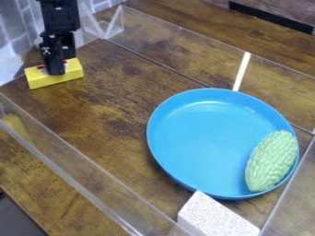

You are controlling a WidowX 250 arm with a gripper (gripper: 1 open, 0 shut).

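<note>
A yellow block (55, 76) lies in the back left corner of the walled wooden area. My dark gripper (55, 62) is down right at it, over its middle, with the fingertips partly hiding a small red mark on top. The dark fingers are too small and shadowed to tell how far apart they are. A blue plate (204, 138) holds a pale green oval object (271, 161) on its right side.
A white speckled block (216, 218) sits at the bottom right. Clear plastic walls edge the area. The middle of the wooden surface (123, 101) is free.
</note>
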